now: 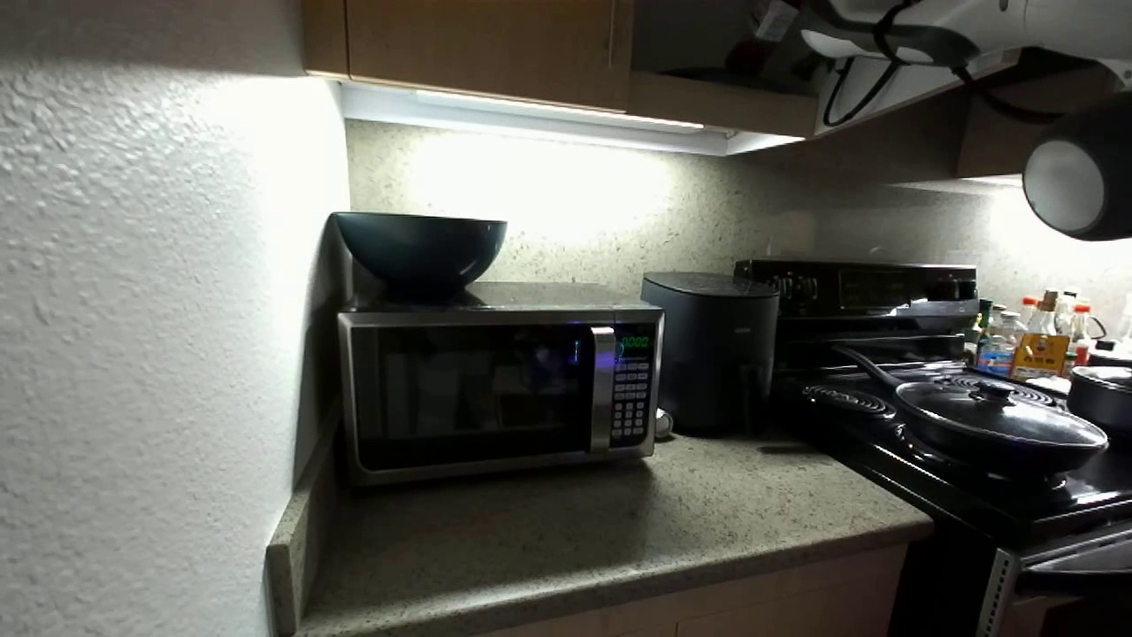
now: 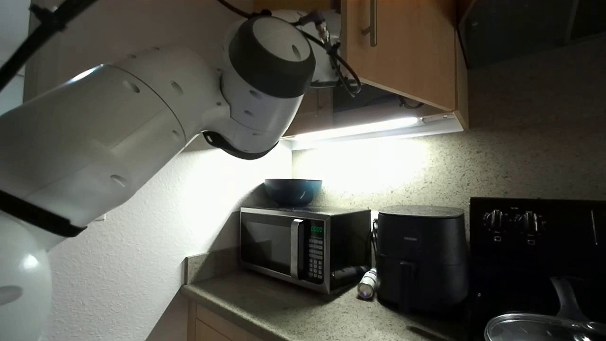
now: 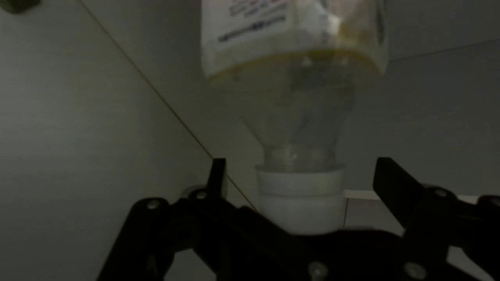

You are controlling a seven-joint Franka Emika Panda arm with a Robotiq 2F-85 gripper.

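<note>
A clear bottle [image 3: 300, 117] with a printed label and a white cap [image 3: 302, 196] fills the middle of the dim wrist view. My gripper is open, its dark fingers [image 3: 216, 180] apart on either side of the cap and neck. Gaps show between the bottle and both fingers. In the second exterior view the arm [image 2: 153, 119] reaches up to the open upper cupboard [image 2: 397, 51], which hides the gripper there. A pale printed patch [image 1: 776, 19] shows inside the cupboard in the first exterior view; whether it is the same bottle is unclear.
Below the cupboard stand a microwave [image 1: 478, 393] with a dark bowl [image 1: 424, 249] on top and a black air fryer [image 1: 711, 350]. A lidded pan [image 1: 998, 425] sits on the stove. The front counter [image 1: 594, 531] is clear.
</note>
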